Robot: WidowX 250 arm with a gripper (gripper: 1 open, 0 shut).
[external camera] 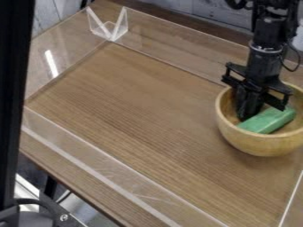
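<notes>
A light wooden bowl (243, 140) stands at the right of the table, holding a green oblong block (268, 121). My black gripper (246, 106) reaches down inside the bowl at its back left, beside the block; its fingers look shut, though their tips are partly hidden by the rim and nothing clearly shows between them.
The wooden table (130, 106) is clear across its middle and left. A clear plastic bracket (108, 27) sits at the back left. Dark frame pieces line the left edge and lower left corner.
</notes>
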